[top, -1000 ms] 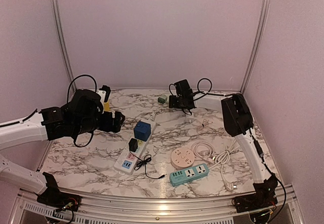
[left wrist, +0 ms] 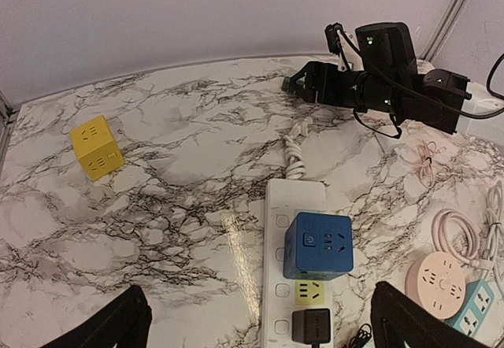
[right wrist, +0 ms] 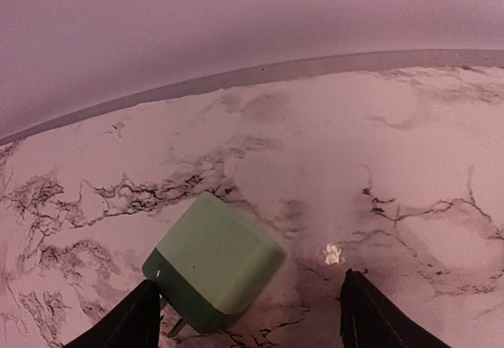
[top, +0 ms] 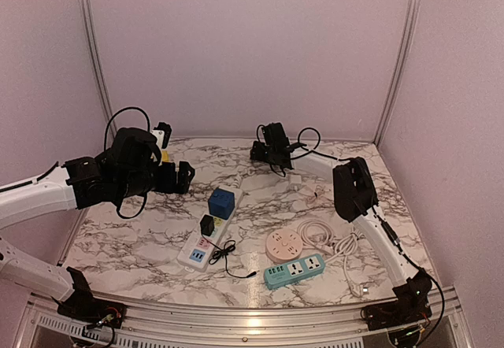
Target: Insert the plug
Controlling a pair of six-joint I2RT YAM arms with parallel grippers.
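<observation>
In the right wrist view a pale green cube plug (right wrist: 216, 257), its metal prongs (right wrist: 176, 328) facing down and left, lies between the fingertips of my right gripper. One finger (right wrist: 130, 320) overlaps its left side; marble shows between the plug and the other finger, so the grip is unclear. The top view hides most of the plug behind the right gripper (top: 257, 152). A white power strip (left wrist: 276, 301) holds a blue cube adapter (left wrist: 319, 246) and a black plug (left wrist: 313, 327). Above the table's left side, my left gripper is open and empty.
A yellow cube (left wrist: 96, 147) sits at the back left. Toward the front are a pink round socket (top: 284, 246), a teal strip (top: 294, 271), coiled white cord (top: 344, 246) and a black cable (top: 223, 251). Bare marble surrounds the green plug.
My right gripper has moved left over the green plug, which stood clear of it at first. The left arm has moved slightly.
</observation>
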